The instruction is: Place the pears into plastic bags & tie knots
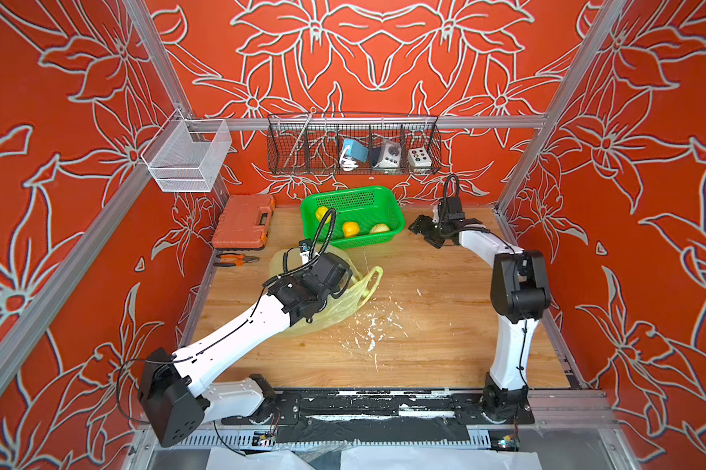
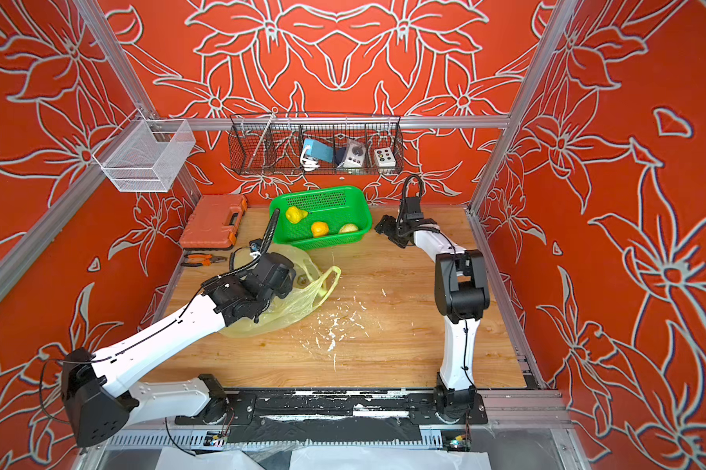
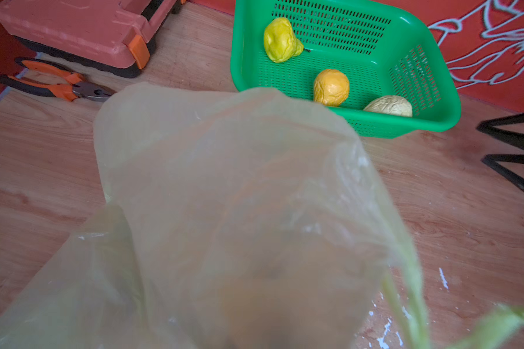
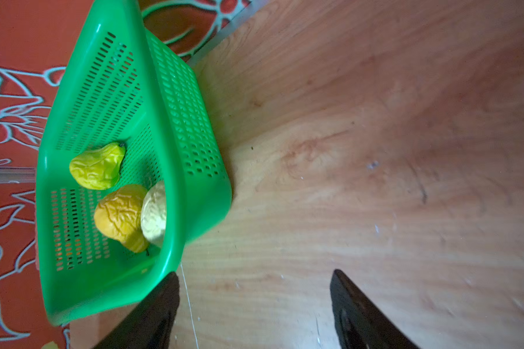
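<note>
A translucent yellow plastic bag [image 1: 321,313] lies spread on the left half of the table, its handle loops [image 1: 368,283] pointing right. My left gripper [image 1: 342,286] is at this bag, and in the left wrist view its film [image 3: 232,174] hides the fingers; it is shut, and nothing shows between them. Inside the green basket [image 3: 355,119] rest a yellow-green pear [image 3: 280,40], an orange-yellow pear [image 4: 122,215] and a pale cream pear [image 4: 154,215]. Right of the basket, my right gripper hangs over the table, fingers apart and empty.
An orange toolbox [image 1: 243,223] and orange-handled pliers [image 1: 235,259] occupy the back left. White scraps [image 1: 372,325] litter the middle of the table. A wire rack [image 1: 353,145] hangs on the back wall. The right front of the table is clear.
</note>
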